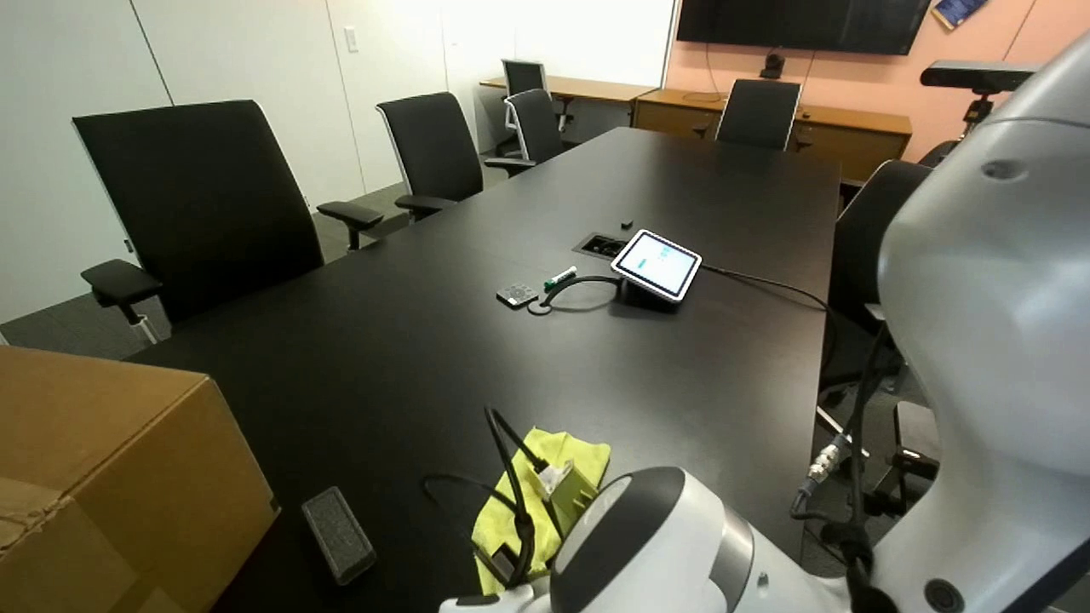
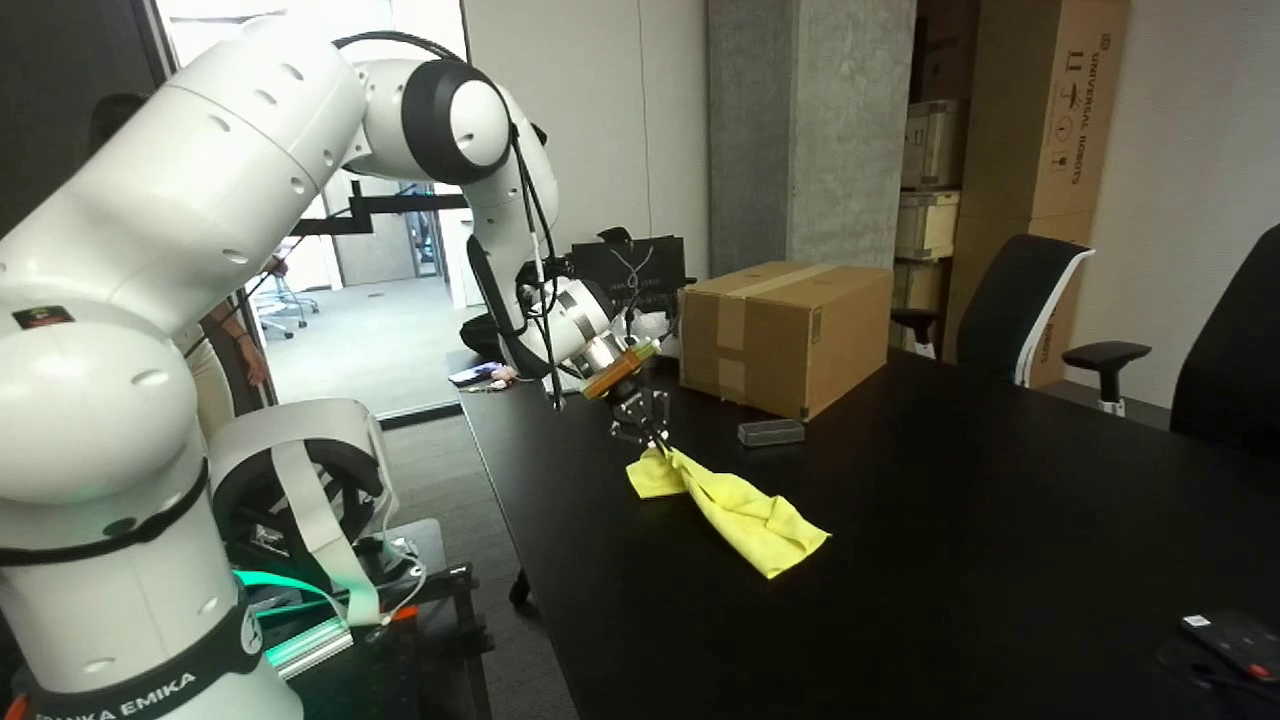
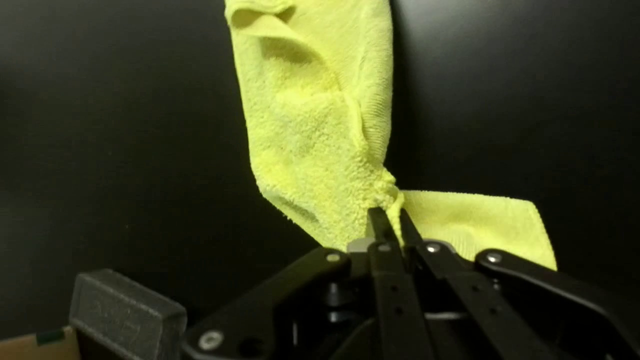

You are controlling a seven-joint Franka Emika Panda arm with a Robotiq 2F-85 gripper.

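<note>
A crumpled yellow cloth (image 2: 753,518) lies on the black table, bunched where my gripper (image 2: 657,444) meets it. Seen from the wrist, a pinched fold of the cloth (image 3: 312,138) runs between the tips of my gripper, which is shut on it. One long part spreads away from the fingers, and a smaller flap extends to the right. From exterior view 1, the arm covers part of the cloth (image 1: 562,449) and hides the fingertips.
A dark grey eraser-like block (image 2: 771,433) rests near the cardboard box (image 2: 768,342). Farther along the table (image 1: 439,378) stand a tablet (image 1: 656,265), a marker (image 1: 559,277) and a small dark square item (image 1: 517,295). Much of the tabletop beyond the cloth is bare.
</note>
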